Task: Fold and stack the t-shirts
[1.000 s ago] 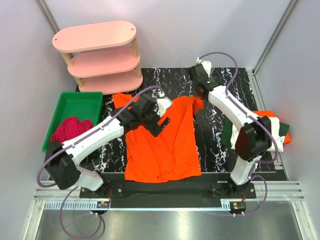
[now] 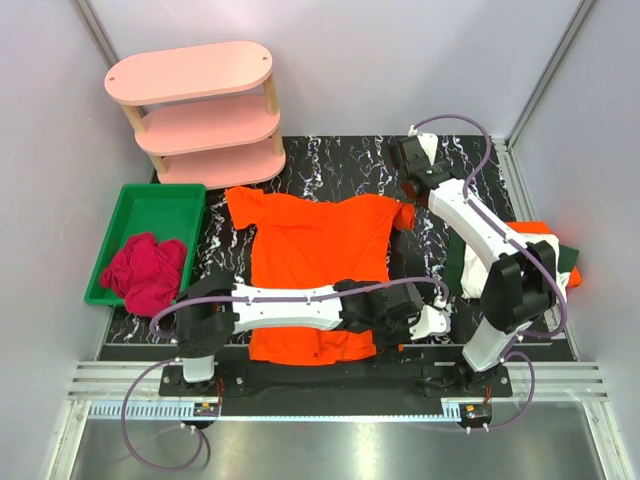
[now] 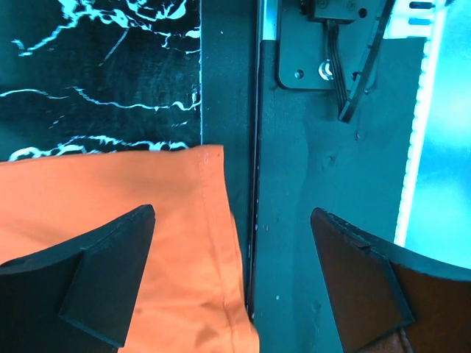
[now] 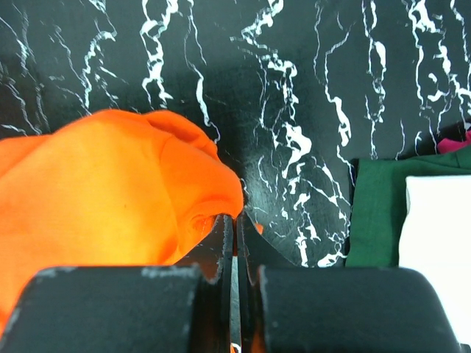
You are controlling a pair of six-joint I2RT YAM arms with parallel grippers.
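An orange t-shirt [image 2: 320,245] lies spread on the dark marbled table, sleeves at the far side and hem towards the front edge. The right gripper is shut at the far-right sleeve [image 4: 199,165], whose cloth bunches up into its fingertips. Over the front-right corner of the hem, my left gripper hangs open. That hem corner [image 3: 210,165] shows flat below the space between its fingers, touched by neither. In the top view the left arm covers the shirt's lower middle.
Folded shirts in green, white and orange [image 2: 540,228] are stacked at the right. A green bin [image 2: 165,205] with a crumpled crimson cloth [image 2: 148,275] stands left, and a pink shelf [image 2: 190,80] at the back left. Bare table lies between shirt and stack.
My left gripper has swung from above the shirt's upper middle down to its front-right corner. The right gripper has shifted slightly right, with the sleeve stretching along with it.
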